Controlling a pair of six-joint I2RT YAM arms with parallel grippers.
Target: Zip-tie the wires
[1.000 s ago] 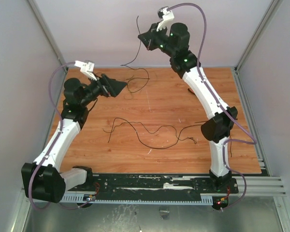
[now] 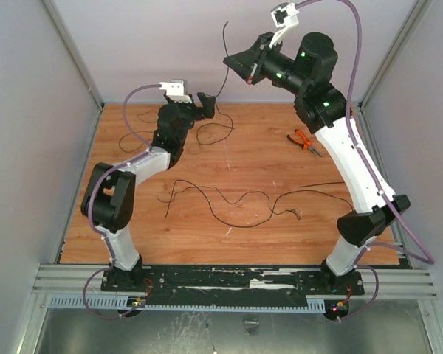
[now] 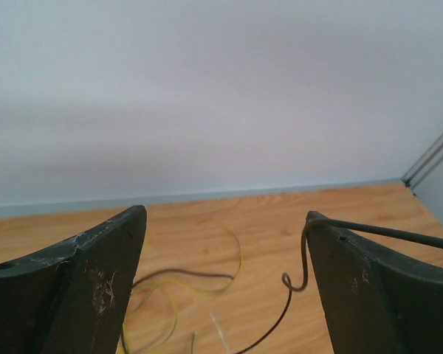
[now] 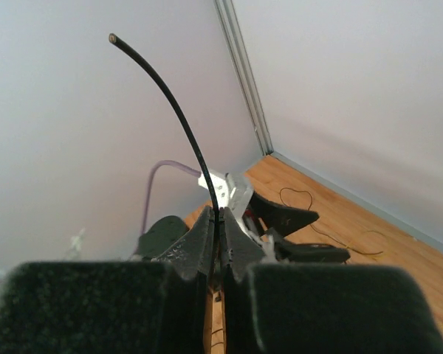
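Observation:
My right gripper is raised at the back and shut on a thin black wire. In the right wrist view the wire stands up from between the fingertips, bending left to its cut end. Below it, my left gripper is open, near the table's back edge. Through the left wrist view, the wire comes in from the right to the tip of the right-hand finger, then hangs down in a small kink; nothing shows gripped there. Other long black wires lie loosely across the table's middle.
Orange-handled pliers lie at the back right of the wooden table. Black and yellow wire loops rest on the surface beyond the left gripper. White walls enclose the back and sides. Front-centre table is clear.
My left gripper has moved right and back, up to the hanging wire. The right gripper, still shut on the wire, has shifted right, and the pliers have come into fuller view.

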